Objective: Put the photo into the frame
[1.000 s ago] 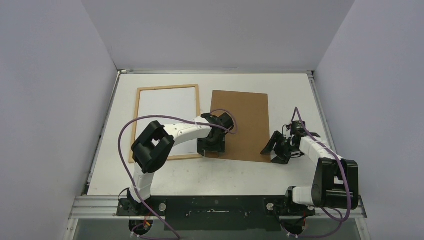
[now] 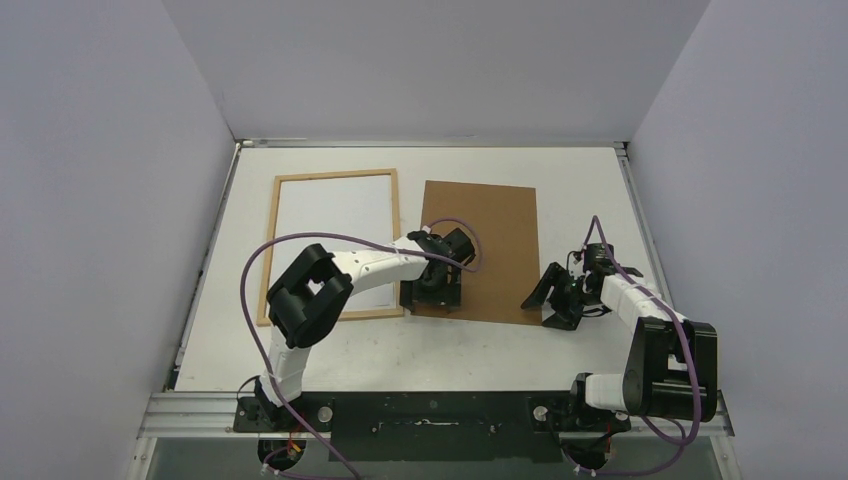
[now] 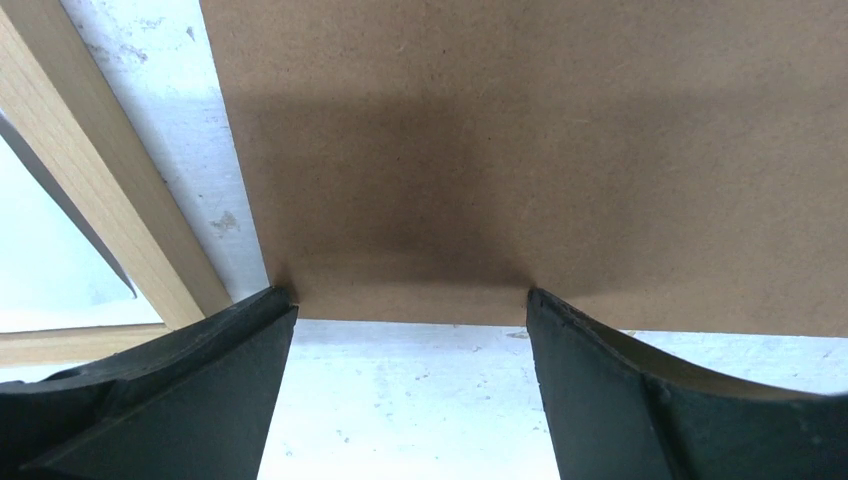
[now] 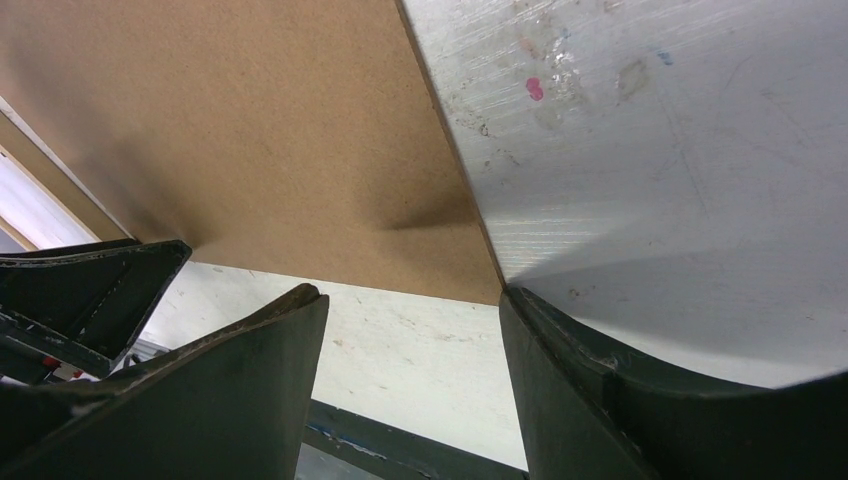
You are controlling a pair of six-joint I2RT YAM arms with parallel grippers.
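Note:
A wooden frame (image 2: pixel 337 174) with a white sheet (image 2: pixel 330 210) inside lies at the left of the table; its right corner shows in the left wrist view. Beside it lies a brown board (image 2: pixel 480 230). My left gripper (image 2: pixel 431 300) is over the board's near-left part, fingers apart and low on its surface, nothing visible between them. My right gripper (image 2: pixel 542 310) is at the board's near-right corner; in the right wrist view one fingertip meets the board's edge. Whether it grips the board is unclear.
The white table (image 2: pixel 580 180) is clear behind the board and along its near side. Walls stand left, right and behind. Purple cables loop over both arms.
My left gripper has shifted slightly right along the board. The right arm and the board look unmoved.

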